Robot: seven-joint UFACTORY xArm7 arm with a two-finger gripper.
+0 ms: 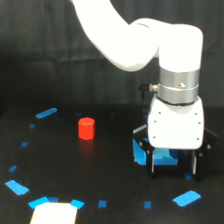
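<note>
My gripper is low at the right of the camera view, below the white hand. Its two dark fingers stand apart, and I see nothing held between them. A blue thing lies behind and to the left of the fingers, partly hidden by the hand. Whether the fingers touch it cannot be made out. Left of centre, a red block-like object stands on the dark table, well away from the gripper.
Blue tape pieces and small blue squares mark the black table. A cream-coloured object is cut off by the bottom edge at the left. Between the red object and the hand, the table is mostly clear.
</note>
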